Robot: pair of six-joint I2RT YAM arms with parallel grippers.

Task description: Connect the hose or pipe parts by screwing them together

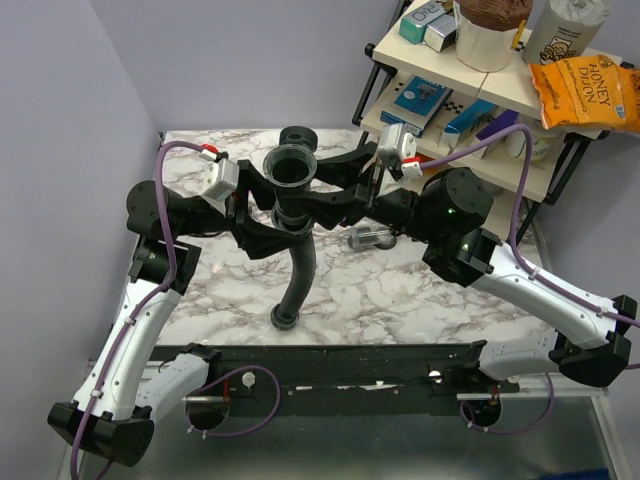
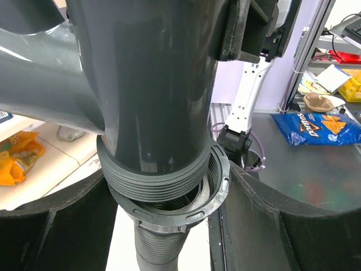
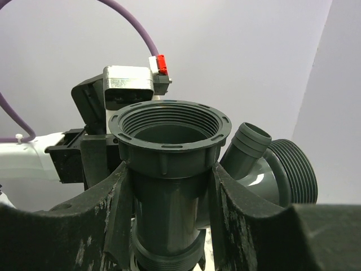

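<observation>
A dark grey branched fitting (image 1: 292,170) is held upright over the table by my right gripper, shut on its body; its side branches show in the right wrist view. My left gripper is shut on the ringed end (image 2: 161,223) of the curved hose (image 1: 300,285), just under the fitting. In the left wrist view the fitting's threaded lower end (image 2: 155,183) sits inside or against that ring; whether it is engaged I cannot tell. The hose's far end (image 1: 285,318) lies toward the table's front.
The marble table (image 1: 210,310) is mostly clear, with a clear cylinder (image 1: 370,238) lying right of the hose. A shelf (image 1: 480,70) with boxes and bags stands at the back right. Walls bound the table at left and back.
</observation>
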